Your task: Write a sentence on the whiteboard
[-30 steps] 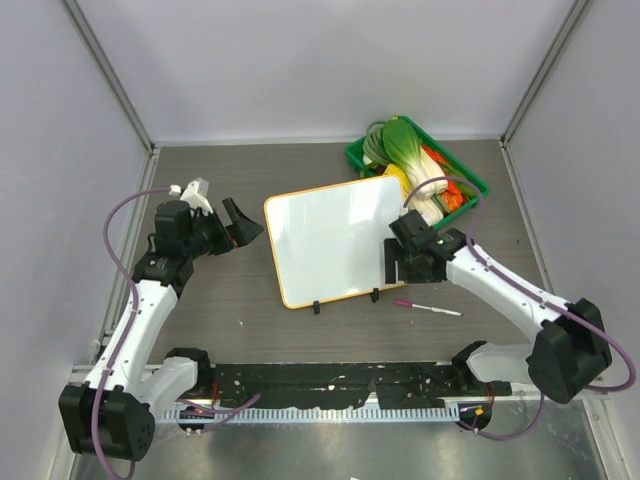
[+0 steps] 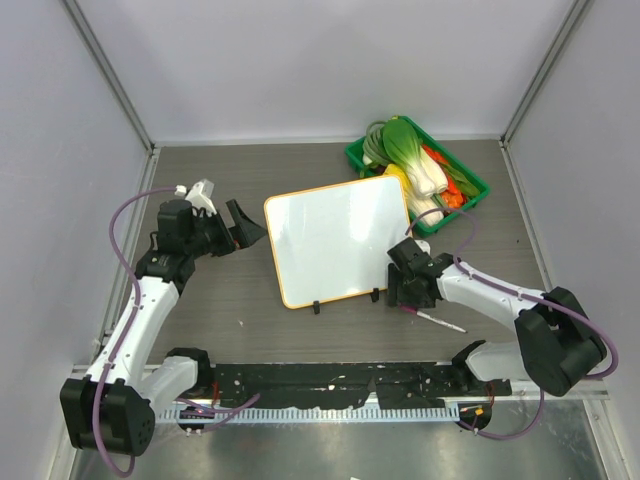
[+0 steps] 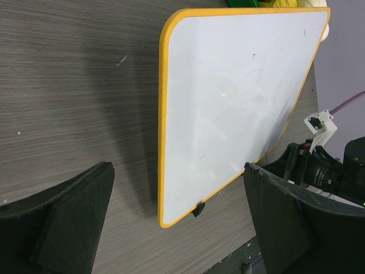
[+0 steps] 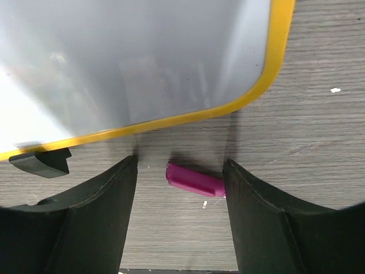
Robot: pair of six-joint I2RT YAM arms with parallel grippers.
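The whiteboard (image 2: pixel 335 240), yellow-edged and blank apart from faint marks, stands on small black feet mid-table. A white marker (image 2: pixel 440 322) with a magenta cap (image 4: pixel 194 181) lies on the table by its lower right. My right gripper (image 2: pixel 405 298) is low over the cap, part open, with the cap between and just beyond its fingertips; whether it touches is unclear. My left gripper (image 2: pixel 243 225) is open and empty left of the board, which fills much of the left wrist view.
A green basket (image 2: pixel 475 196) of vegetables stands behind the board's right side. The table (image 2: pixel 210 310) is clear at the left. Grey walls surround the workspace.
My right gripper has moved down from beside the board's lower right edge to the marker's capped end. The left arm has hardly moved.
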